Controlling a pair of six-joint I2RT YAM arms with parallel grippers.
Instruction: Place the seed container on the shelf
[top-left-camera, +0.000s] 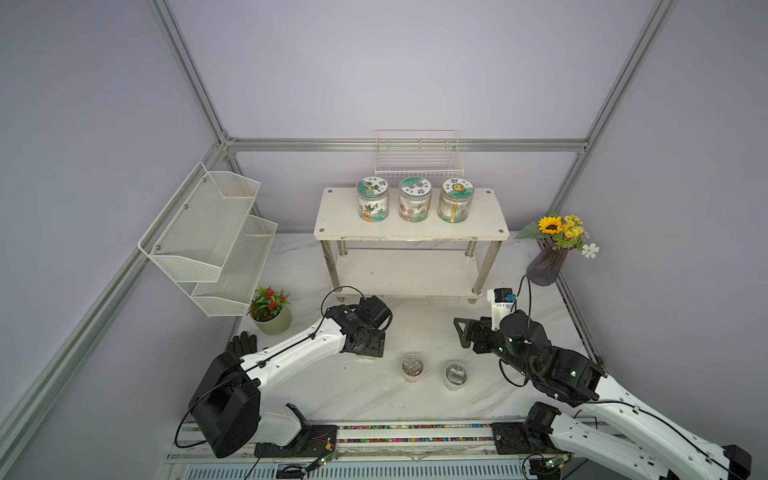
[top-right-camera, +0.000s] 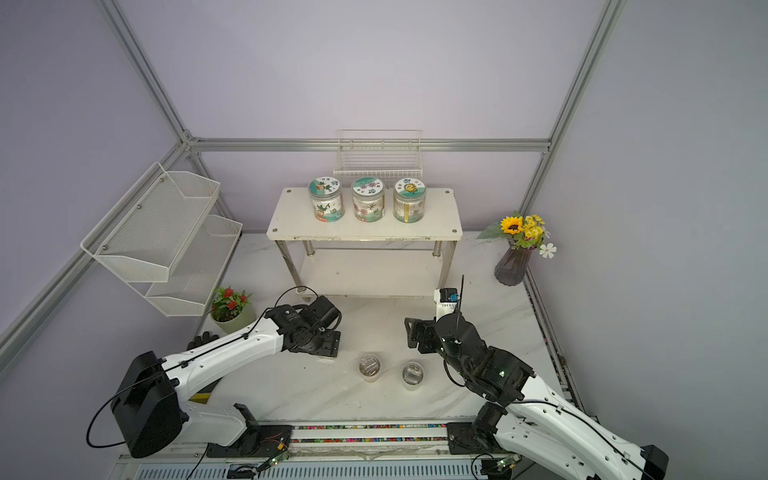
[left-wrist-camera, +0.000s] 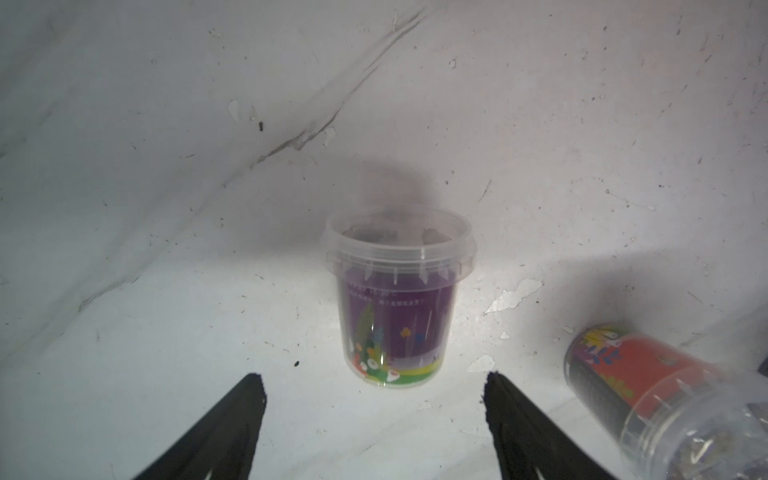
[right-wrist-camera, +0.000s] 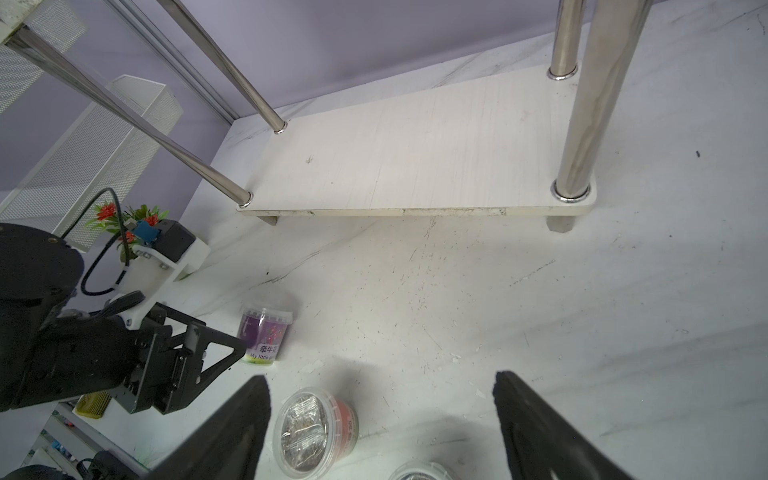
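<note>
A purple seed container (left-wrist-camera: 396, 316) lies on its side on the table, centred between the fingers of my left gripper in the left wrist view and not held; that gripper is open. A red container (left-wrist-camera: 632, 376) stands to its right in that view. In the top left view the red container (top-left-camera: 412, 368) and another container (top-left-camera: 454, 376) stand near the front middle. My right gripper is open above the table at the right, nothing between its fingers. The white two-tier shelf (top-left-camera: 352, 208) stands at the back, its lower board (right-wrist-camera: 416, 152) bare.
Three lidded jars (top-left-camera: 414, 200) stand on the shelf's top. Wire racks (top-left-camera: 192, 232) hang at the left above a potted plant (top-left-camera: 273, 320). A vase of flowers (top-left-camera: 546, 264) stands at the back right. The table before the shelf is mostly clear.
</note>
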